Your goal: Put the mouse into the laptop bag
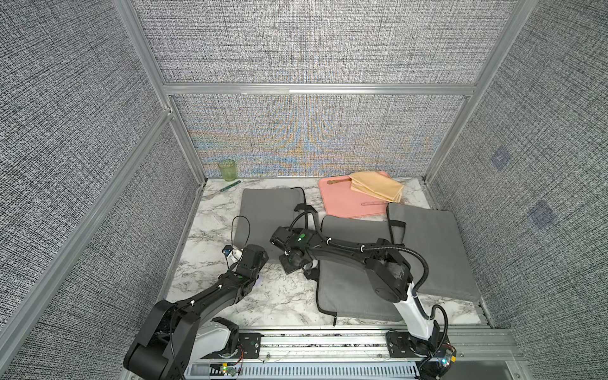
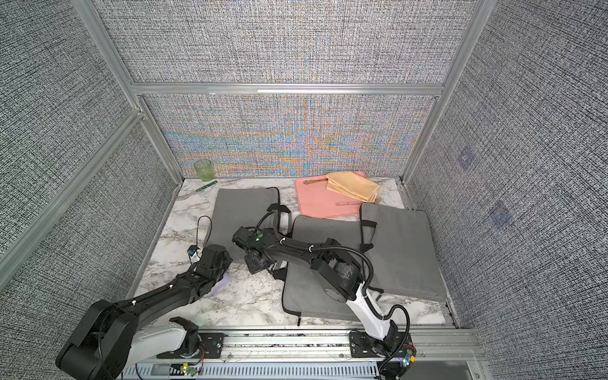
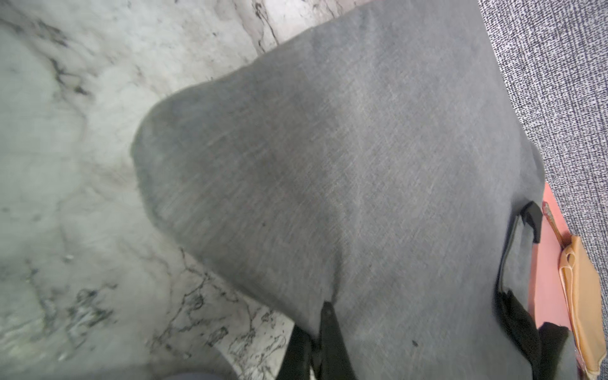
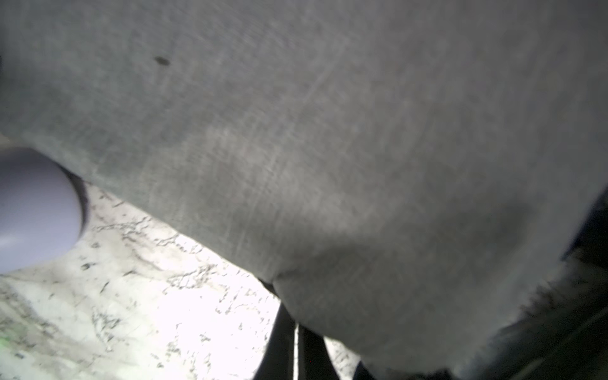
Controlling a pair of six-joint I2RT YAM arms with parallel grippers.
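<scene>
A flat grey laptop bag [image 1: 272,209] lies at the left of the table. My left gripper is shut at its near edge, where the cloth creases into the fingertips. Farther right along that edge, my right gripper is likewise shut, with the cloth puckered at its tips. The lilac mouse [image 4: 34,212] rests on the marble beside the bag's edge, outside it; in the top right view, the left arm partly covers the mouse [image 2: 219,285].
Two more grey bag-like pieces lie at right, one in the middle [image 1: 354,297] and one at far right [image 1: 437,247]. A pink board [image 1: 342,199] with a folded yellow cloth [image 1: 376,185] is behind. A green glass [image 1: 228,169] stands back left.
</scene>
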